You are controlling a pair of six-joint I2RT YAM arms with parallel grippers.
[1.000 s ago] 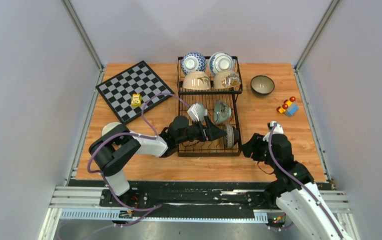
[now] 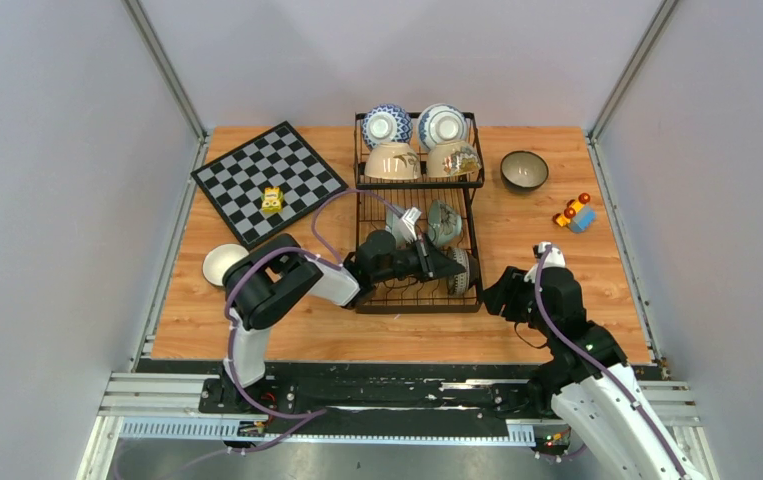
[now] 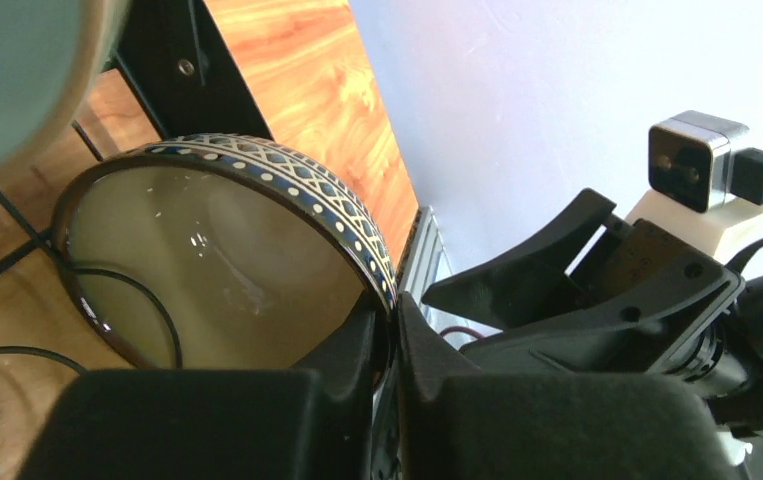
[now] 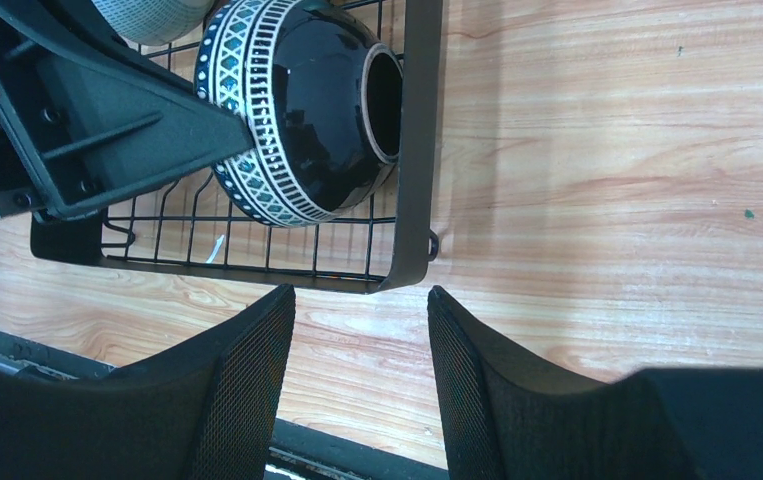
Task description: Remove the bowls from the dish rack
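In the lower tier of the dish rack (image 2: 417, 306) a dark patterned bowl (image 3: 207, 240) stands on its side at the right end, with my left gripper shut on its rim. A green bowl (image 2: 445, 225) sits behind it. The upper tier holds two blue-and-white bowls (image 2: 388, 124) and two cream bowls (image 2: 393, 160). My right gripper is open over the rack's front right corner, nothing between its fingers.
A grey bowl (image 2: 524, 170) and a toy (image 2: 579, 215) are on the table at right. A chessboard (image 2: 247, 180) with a yellow item and a small white dish (image 2: 217, 264) lie left. Table right of the rack is largely clear.
My left arm has moved a little rightward toward the dark bowl and its wrist has turned slightly. The right arm is unchanged.
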